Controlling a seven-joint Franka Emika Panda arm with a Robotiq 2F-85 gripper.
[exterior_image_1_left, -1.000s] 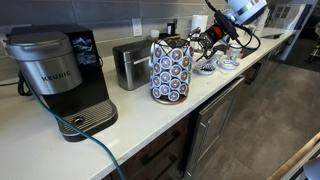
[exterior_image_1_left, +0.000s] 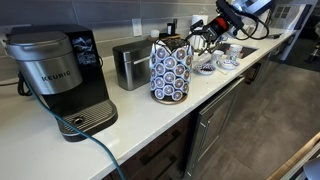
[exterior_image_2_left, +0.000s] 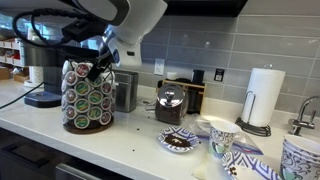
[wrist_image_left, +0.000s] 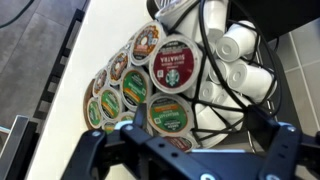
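Observation:
A round carousel (exterior_image_1_left: 170, 72) packed with coffee pods stands on the white counter in exterior view 1. Beside its upper part hangs my gripper (exterior_image_1_left: 203, 40), small in that view. Exterior view 2 shows the gripper (exterior_image_2_left: 101, 66) close to the top of the pod carousel (exterior_image_2_left: 88, 98), partly in front of it. From the wrist, the black fingers (wrist_image_left: 88, 152) are spread apart, holding nothing. Ahead of them, a red-labelled pod (wrist_image_left: 176, 63) and a green-labelled pod (wrist_image_left: 170, 115) sit among several others in the rack. Whether a finger touches any pod cannot be told.
A Keurig coffee maker (exterior_image_1_left: 65, 80) and a metal canister (exterior_image_1_left: 132, 64) stand near the carousel. Patterned bowls (exterior_image_2_left: 178, 138) and a paper towel roll (exterior_image_2_left: 262, 98) are farther along. Dark cables (wrist_image_left: 207, 50) cross the wrist view. Bare counter lies before the coffee maker.
The arm's wrist has risen and turned slightly beside the carousel's top. The carousel has turned, and the other things on the counter look unmoved.

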